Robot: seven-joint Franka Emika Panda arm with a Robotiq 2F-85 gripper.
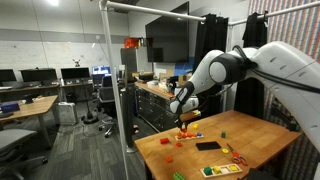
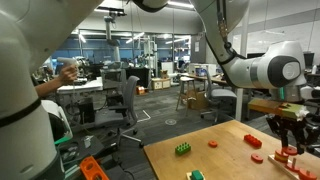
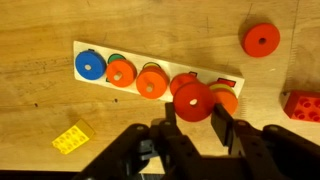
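Observation:
A red disc (image 3: 193, 101) sits between the fingertips of my gripper, which is shut on it. In the wrist view this disc is held over a long wooden board (image 3: 208, 77) and partly covers it. Along the board, from left to right, are a blue disc (image 3: 91, 66), two orange-red discs, a red disc (image 3: 183, 81) partly hidden by the held one, and an orange disc (image 3: 225, 97) at the right end. Whether the held disc touches the board cannot be told. The gripper (image 2: 288, 150) is low over the table's right side in exterior view 2.
A loose red disc (image 3: 262, 40) and a red brick (image 3: 302, 106) lie right of the board; a yellow brick (image 3: 72, 138) lies left. Exterior view 2 shows a green brick (image 2: 182, 149) on the table. Scissors (image 1: 238, 157) and a black tray (image 1: 208, 146) lie nearer the front.

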